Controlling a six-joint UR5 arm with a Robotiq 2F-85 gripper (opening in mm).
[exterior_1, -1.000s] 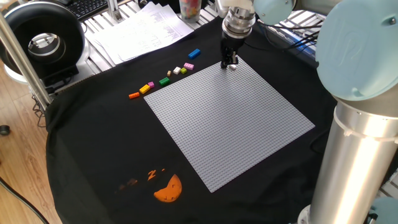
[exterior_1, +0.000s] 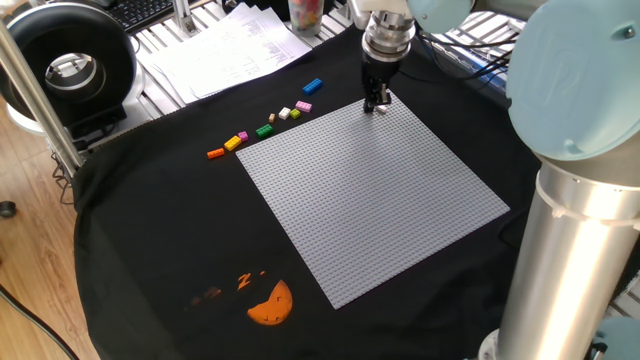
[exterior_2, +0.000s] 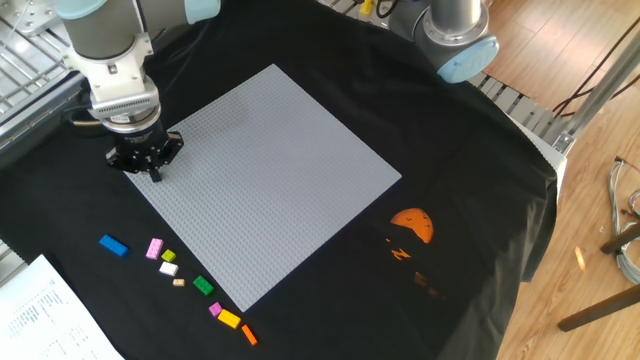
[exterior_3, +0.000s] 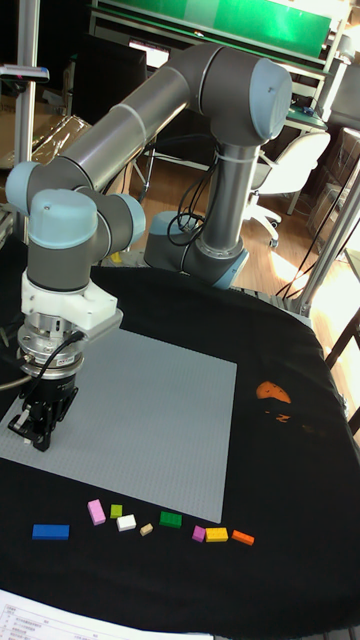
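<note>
The grey baseplate (exterior_1: 370, 190) lies flat on the black cloth. My gripper (exterior_1: 375, 105) is low over the plate's edge, near its back corner in the first exterior view. A small white piece (exterior_1: 381, 108) shows right at the fingertips; whether it is held or only beside them I cannot tell. In the second exterior view the gripper (exterior_2: 153, 174) points down at the plate's left corner, and its dark fingers hide what is between them. The third exterior view has the gripper (exterior_3: 40, 439) at the plate's left side, with a whitish spot by one finger.
Beside the plate runs a loose row of bricks: blue (exterior_3: 50, 532), pink (exterior_3: 97, 512), lime (exterior_3: 116, 511), white (exterior_3: 127, 523), tan (exterior_3: 146, 529), green (exterior_3: 170, 519), magenta (exterior_3: 199, 534), yellow (exterior_3: 216, 535) and orange (exterior_3: 243, 538). Papers (exterior_1: 225, 55) lie behind them.
In the first exterior view my gripper has shifted slightly right, the white piece staying at its tips. The baseplate has also turned slightly. The loose bricks are unmoved.
</note>
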